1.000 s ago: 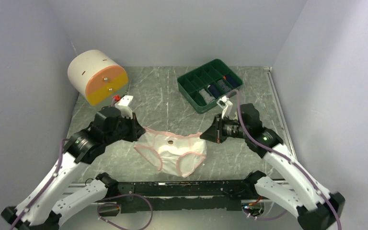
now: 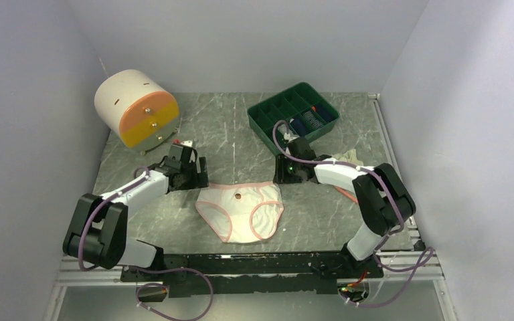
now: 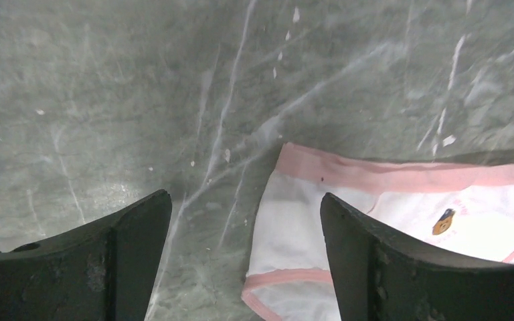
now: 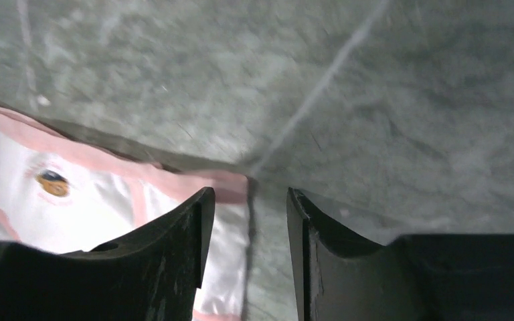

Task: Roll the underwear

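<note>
The white underwear (image 2: 237,214) with pink trim and a small bear print lies flat on the grey table, waistband toward the back. My left gripper (image 2: 199,172) is just beyond its top left corner; in the left wrist view its open fingers flank that corner from above. My right gripper (image 2: 283,170) is at the top right corner (image 4: 231,200); in the right wrist view its fingers stand apart there, one over the cloth's edge, the other over bare table. Neither holds anything visible.
A green compartment box (image 2: 268,107) with folded items stands at the back right, close to my right arm. A drum-shaped cabinet (image 2: 124,100) stands at the back left. An orange item and pale cloth (image 2: 348,154) lie partly under the right arm. The middle back is clear.
A second ago both grippers held the underwear's corners raised. Now it lies flat.
</note>
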